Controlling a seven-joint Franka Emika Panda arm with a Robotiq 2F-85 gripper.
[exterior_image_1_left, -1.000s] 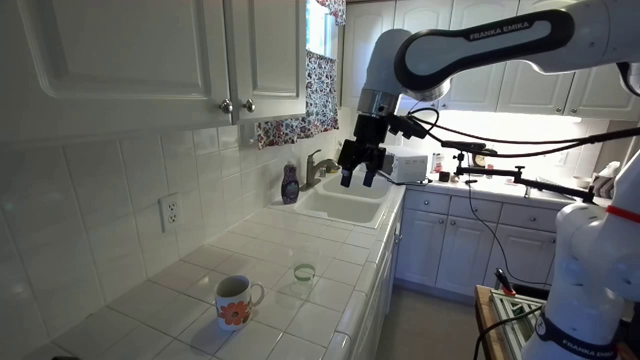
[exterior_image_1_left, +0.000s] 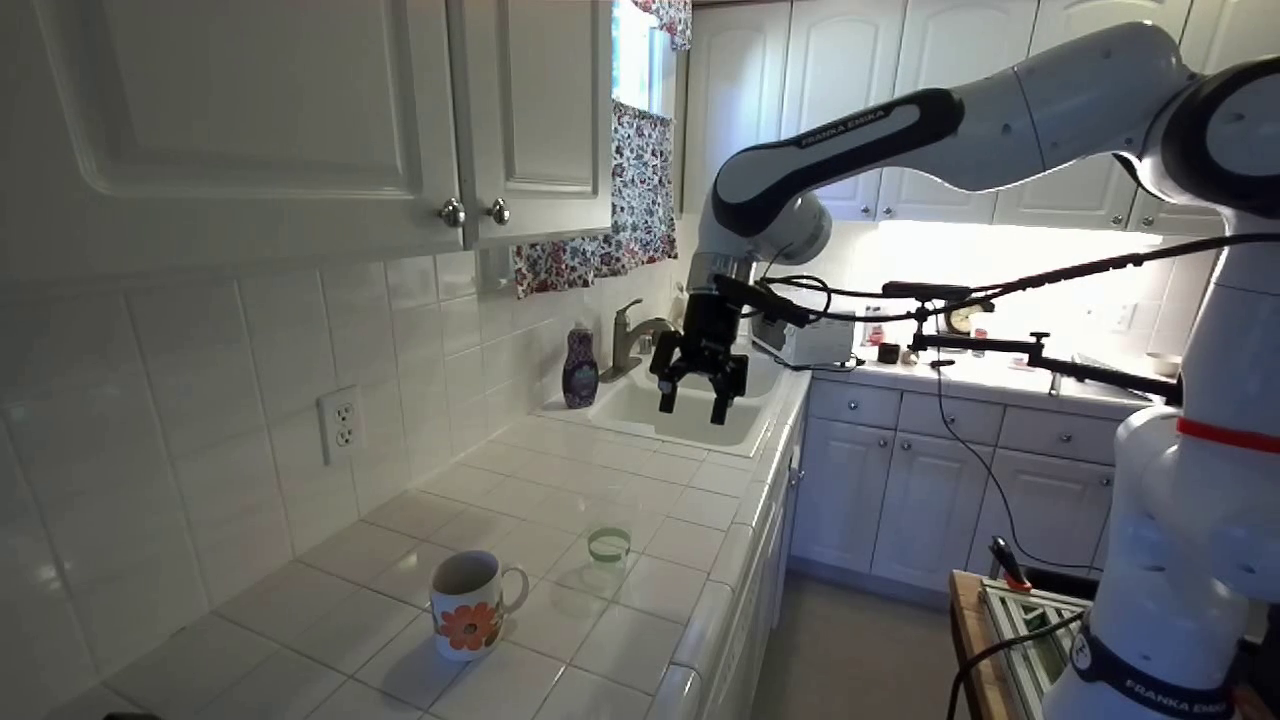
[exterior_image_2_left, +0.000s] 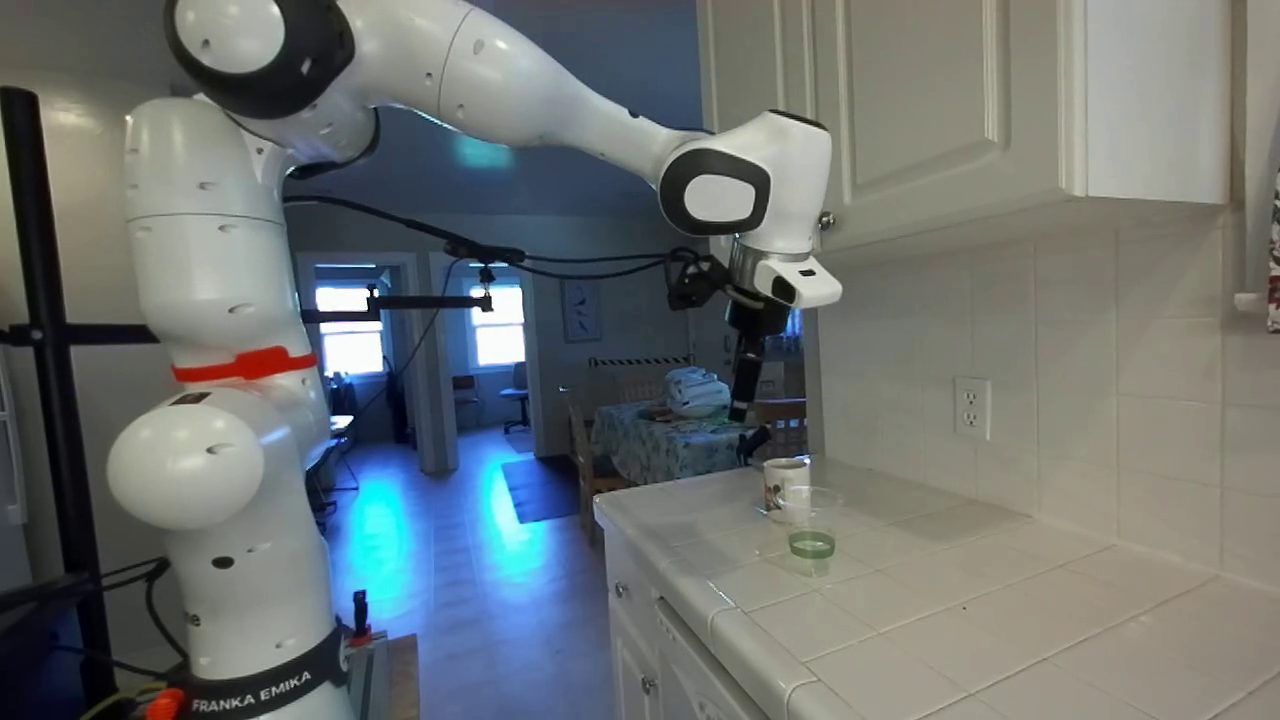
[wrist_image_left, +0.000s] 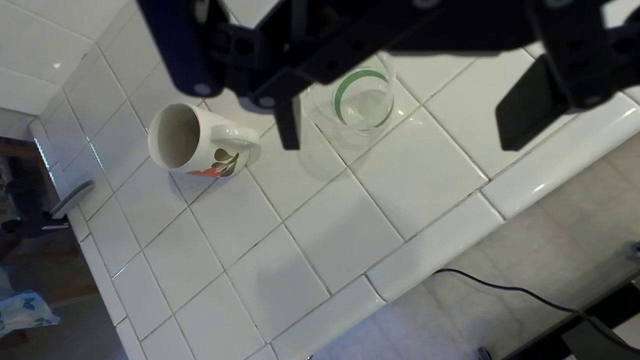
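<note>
A white mug (exterior_image_1_left: 467, 606) with an orange flower stands upright on the tiled counter; the wrist view shows the same mug (wrist_image_left: 190, 139) left of the fingers. Beside it is a clear cup with a green band (exterior_image_1_left: 609, 547), upright too. That clear cup (wrist_image_left: 363, 103) appears between the fingers in the wrist view, partly covered by the gripper body, though it sits lower on the counter. My gripper (exterior_image_1_left: 693, 406) is open and empty, raised above the counter near the sink. In exterior view 2 the mug (exterior_image_2_left: 786, 485) is partly behind the clear cup (exterior_image_2_left: 812, 545).
A sink (exterior_image_1_left: 684, 414) with a faucet (exterior_image_1_left: 625, 336) and a purple bottle (exterior_image_1_left: 581, 367) lies at the counter's far end. Upper cabinets (exterior_image_1_left: 258, 120) overhang the wall side. Bare tiles surround both cups; the counter edge (wrist_image_left: 441, 243) drops to the floor.
The mug and the clear cup have stayed put.
</note>
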